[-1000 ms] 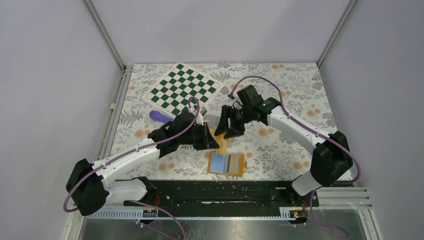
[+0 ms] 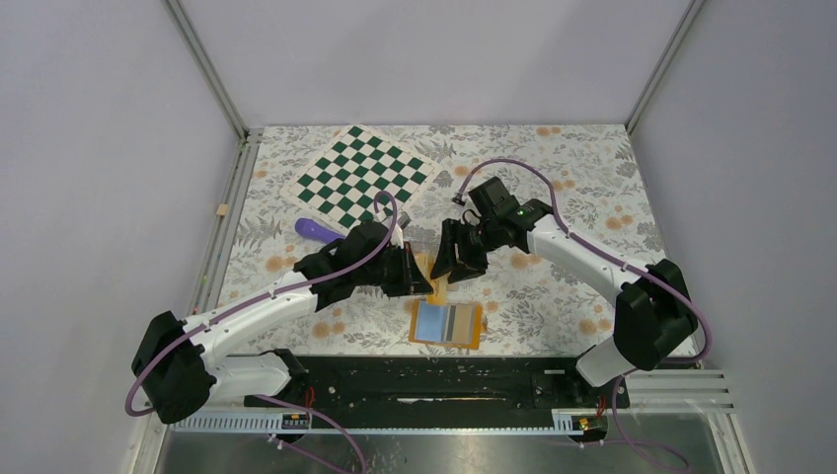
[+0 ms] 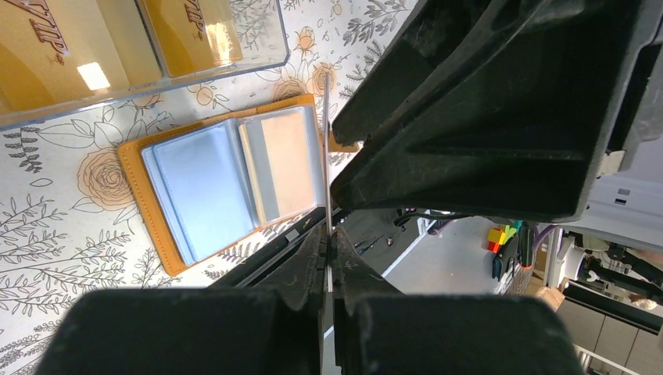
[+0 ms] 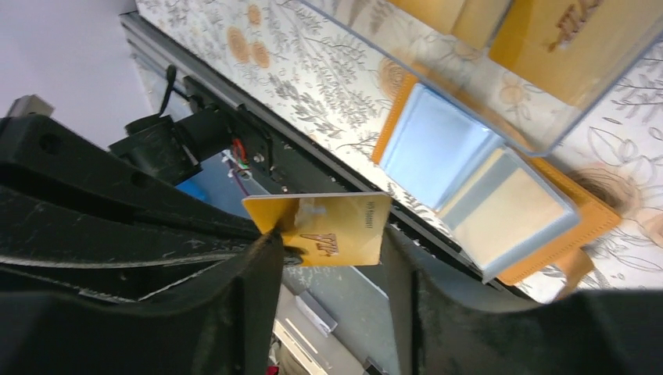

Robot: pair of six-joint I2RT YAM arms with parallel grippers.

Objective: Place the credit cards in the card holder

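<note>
My left gripper is shut on a thin card [image 3: 327, 148], seen edge-on and upright in the left wrist view. In the right wrist view that gold card [image 4: 336, 230] faces me, between the part-open fingertips of my right gripper; whether they touch it I cannot tell. The open card holder [image 2: 445, 324], orange with blue and clear sleeves, lies at the table's front. A clear box [image 3: 78, 55] holding more gold cards lies just behind it, mostly hidden by the grippers in the top view.
A green checkered board [image 2: 360, 173] lies at the back left, with a purple object [image 2: 314, 229] near it, partly behind the left arm. The table's right side is clear; its front edge [image 2: 523, 355] runs close below the holder.
My right gripper has moved slightly toward the front of the table, closer to the left gripper's tips. The left arm is almost unchanged.
</note>
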